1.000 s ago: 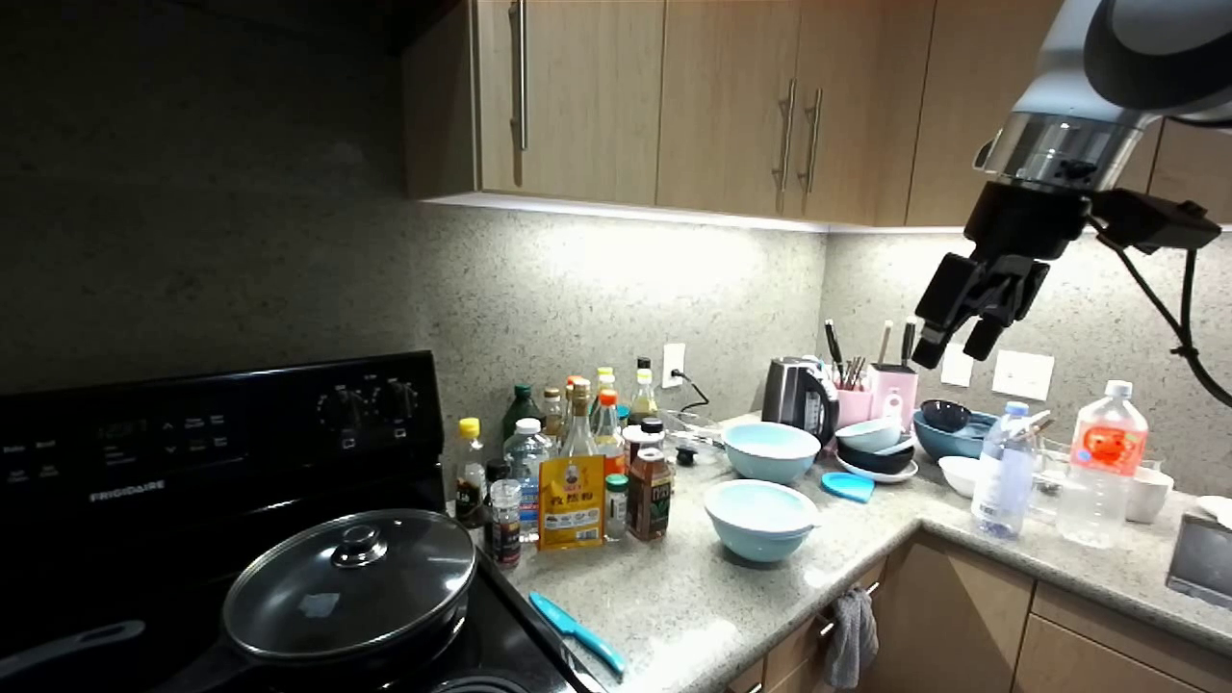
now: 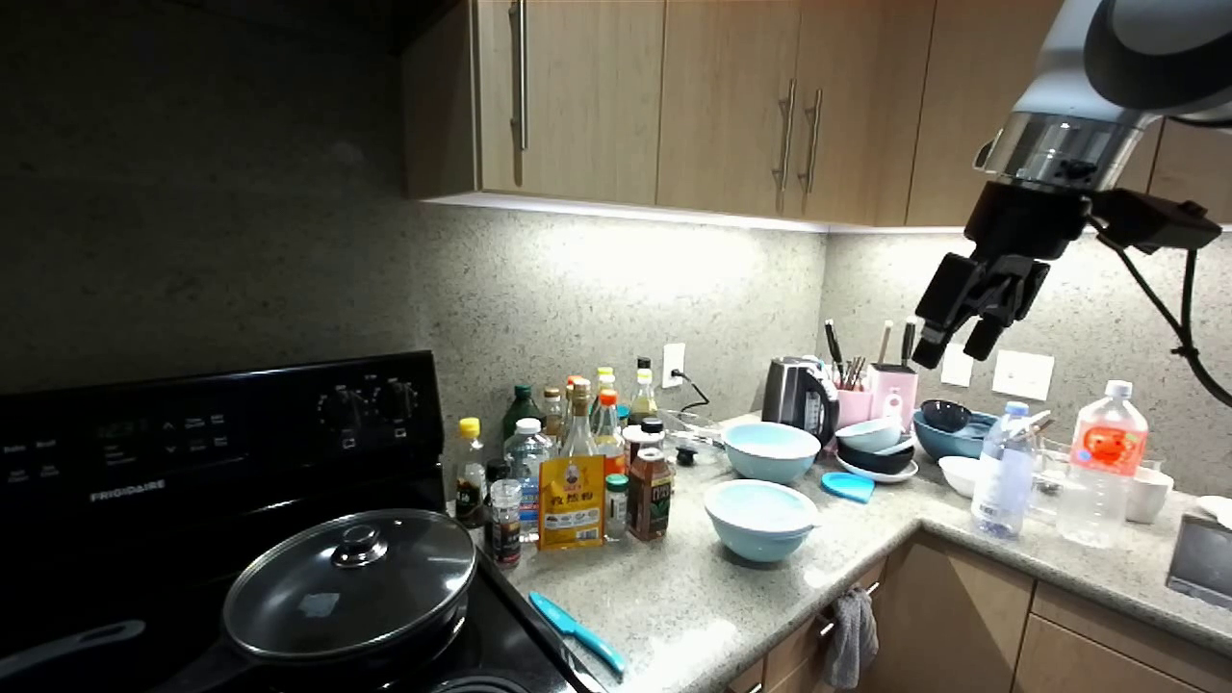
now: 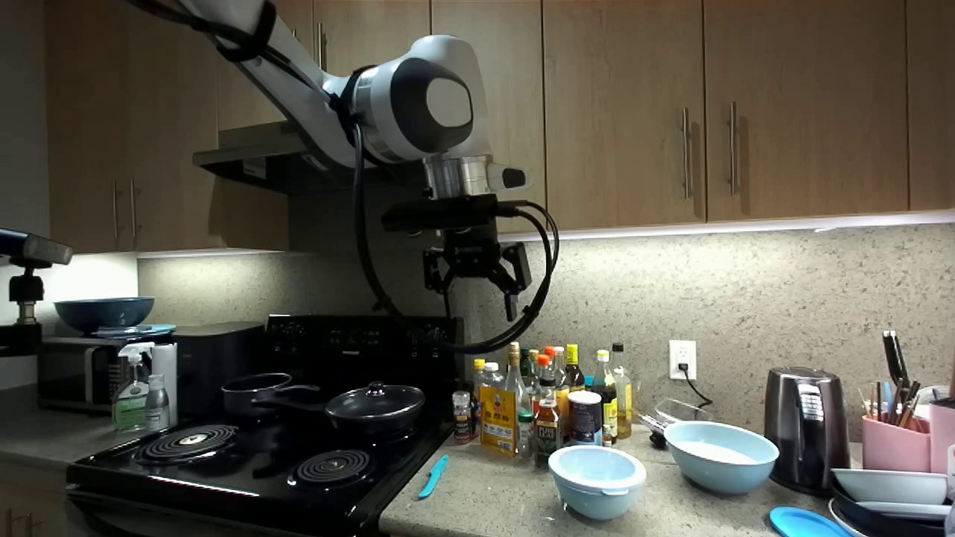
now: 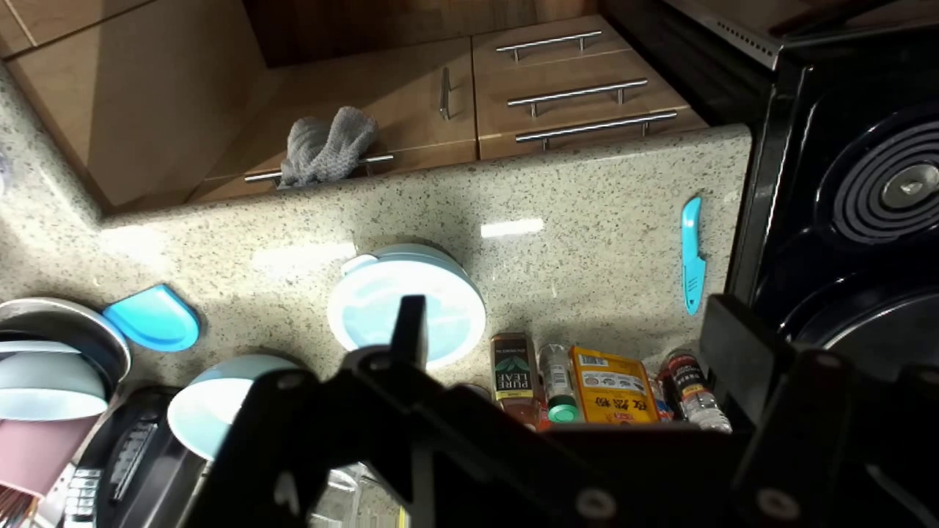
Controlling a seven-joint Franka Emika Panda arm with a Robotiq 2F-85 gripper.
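Observation:
High above the counter hangs my gripper (image 3: 480, 306), its two fingers spread wide with only empty air between them. In the wrist view the fingers (image 4: 410, 330) stand far apart over the countertop. Below lies a blue-handled knife (image 4: 692, 255) beside the stove edge. A light blue bowl (image 3: 597, 483) sits near the counter's front, its top pale and flat like a lid. Farther back stands another light blue bowl (image 3: 721, 455). A flat blue piece (image 2: 848, 485) rests on the counter near the stacked dishes. Nothing touches the gripper.
Several bottles and jars crowd the wall, with a yellow packet (image 2: 572, 502) in front. A lidded pan (image 2: 352, 589) sits on the stove. The kettle (image 3: 807, 429), stacked bowls (image 2: 878, 445) and plastic bottles (image 2: 1103, 468) occupy the corner. Counter between knife and front bowl is clear.

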